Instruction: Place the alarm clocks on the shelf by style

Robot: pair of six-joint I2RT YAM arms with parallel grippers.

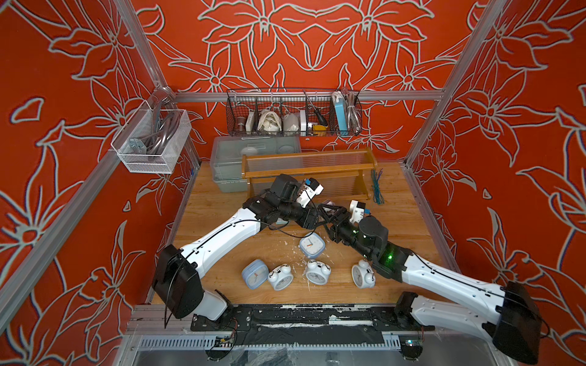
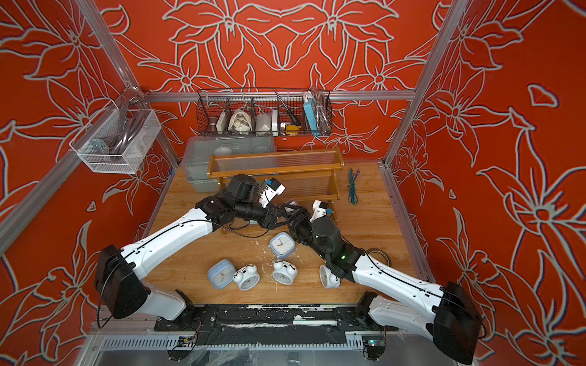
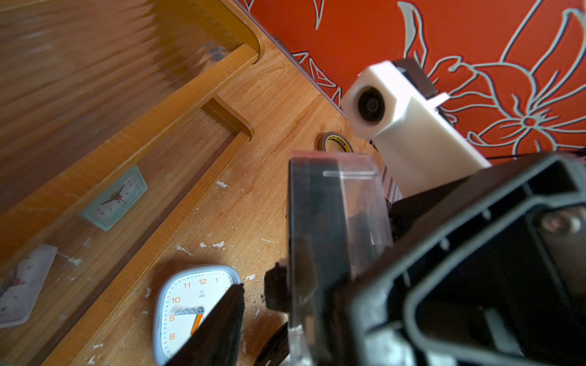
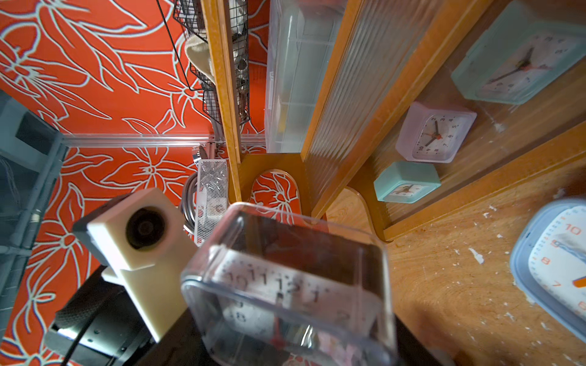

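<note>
My right gripper [image 1: 332, 219] is shut on a clear plastic square clock [image 4: 283, 286], held up before the wooden shelf [image 1: 308, 155]. My left gripper [image 1: 311, 219] meets it there, part open, its fingers beside the clear clock [image 3: 329, 201]; whether they touch it is unclear. Mint and pink square clocks [image 4: 436, 131] sit on the shelf's lower tier. On the table lie a blue clock [image 1: 312, 244] under the grippers, another blue one [image 1: 254, 274] at front left, and white twin-bell clocks [image 1: 317, 272] along the front.
A translucent bin [image 1: 226, 164] stands behind the shelf at left. A wire basket [image 1: 293, 131] hangs on the back wall. Green cables [image 1: 376, 189] lie right of the shelf, and a tape roll [image 2: 381, 256] lies at right.
</note>
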